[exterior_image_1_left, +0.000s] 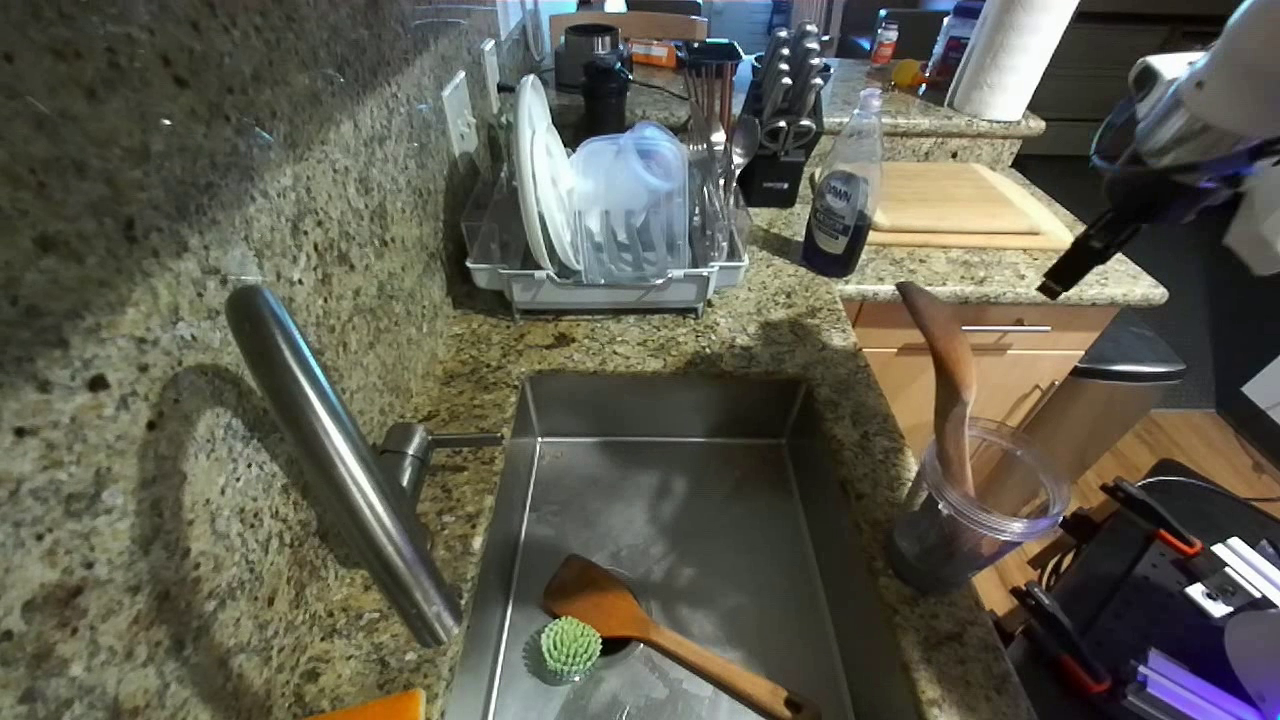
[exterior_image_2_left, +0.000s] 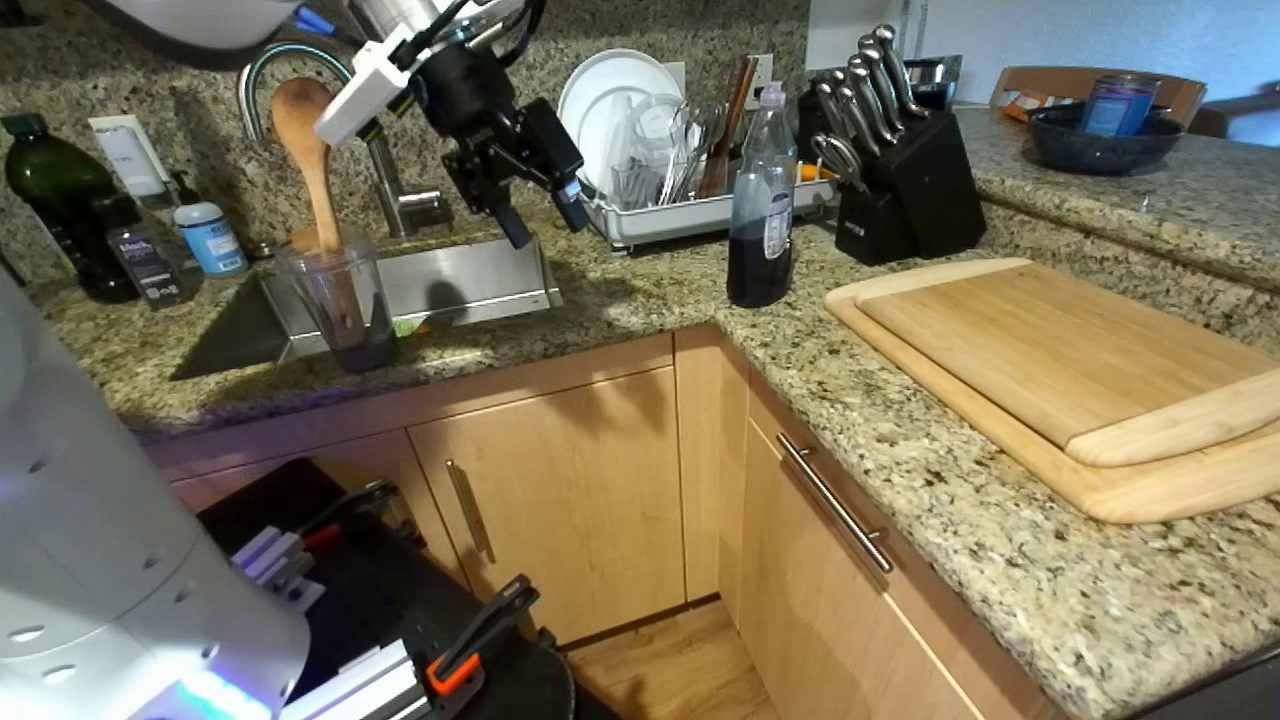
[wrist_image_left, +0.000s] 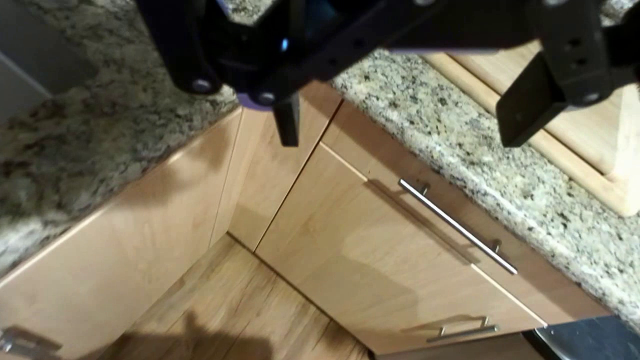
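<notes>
My gripper (exterior_image_2_left: 542, 217) hangs in the air in front of the counter, open and empty. Its two dark fingers stand wide apart in the wrist view, over the cabinet corner and counter edge. Exterior view 1 has it blurred at the upper right. A clear plastic cup (exterior_image_1_left: 1005, 524) with dark contents stands on the counter beside the sink, and a wooden spoon (exterior_image_1_left: 948, 372) leans upright in it. Inside the steel sink (exterior_image_1_left: 672, 492) lie a wooden spatula (exterior_image_1_left: 708, 673) and a green scrub brush (exterior_image_1_left: 569, 646).
The faucet (exterior_image_1_left: 342, 462) arches over the sink's left side. Behind stand a dish rack (exterior_image_1_left: 600, 292), a dish soap bottle (exterior_image_2_left: 761, 222) and a knife block (exterior_image_2_left: 914, 192). Stacked cutting boards (exterior_image_2_left: 1080, 348) cover much of the right counter. Bare counter lies along its front edge.
</notes>
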